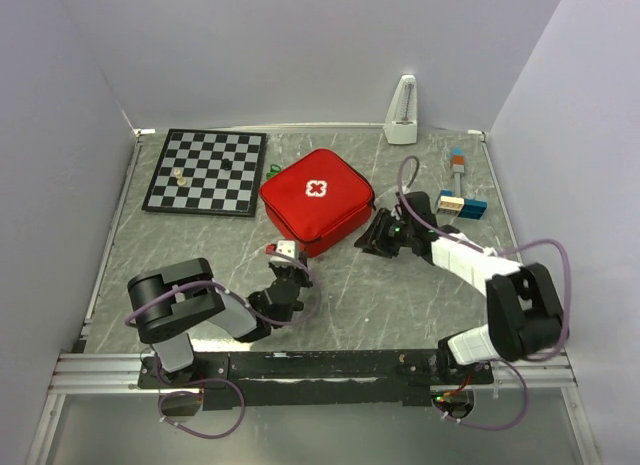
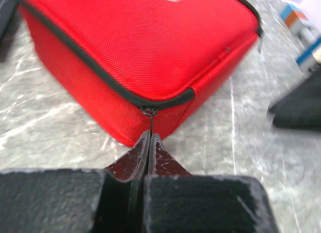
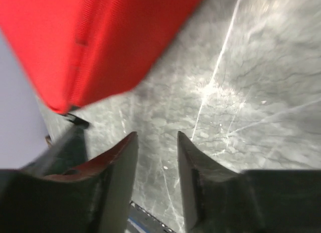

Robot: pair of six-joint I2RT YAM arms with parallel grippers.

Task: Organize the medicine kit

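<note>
The red medicine kit (image 1: 318, 193), a zipped fabric case with a white cross emblem on its lid, lies closed near the table's middle. Black zipper tape (image 2: 90, 67) runs around its upper edge. At the near corner, a thin zipper pull (image 2: 151, 122) hangs down to the tips of my left gripper, whose fingers are pressed together on it. My right gripper stands open to the right of the case, apart from it, with only bare table showing between its fingers. What the case contains is hidden.
A chessboard (image 1: 205, 172) lies at the back left, and a small green object peeks out behind the case. A white metronome (image 1: 403, 110) stands at the back. Small boxes (image 1: 461, 204) sit at the right. The front-centre marble is clear.
</note>
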